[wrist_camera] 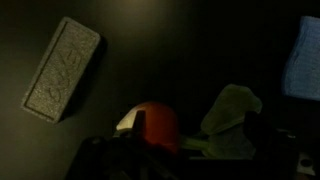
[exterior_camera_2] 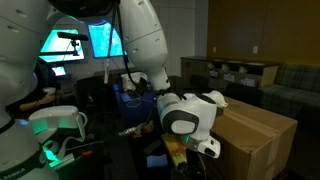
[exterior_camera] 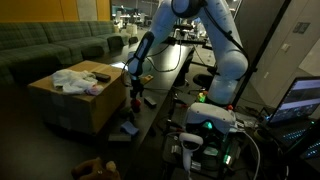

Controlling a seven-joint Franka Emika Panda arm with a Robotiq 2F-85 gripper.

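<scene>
My gripper [exterior_camera: 140, 82] hangs above the dark table surface beside the cardboard box, open with nothing seen between its fingers. A red rounded object [wrist_camera: 160, 124] with a pale patch appears at the lower middle of the wrist view, close to the gripper's dark fingers. Just right of it lies a green, leaf-like object [wrist_camera: 232, 108]; what it is, I cannot tell. In exterior view 1 the red object [exterior_camera: 136, 104] sits on the surface below the gripper.
A grey block [wrist_camera: 62, 68] lies to the left in the wrist view, and a blue cloth-like item [wrist_camera: 303, 62] at the right edge. The cardboard box [exterior_camera: 75, 108] bears pale cloth [exterior_camera: 72, 80] and borders the work area. Cables and equipment clutter the right side.
</scene>
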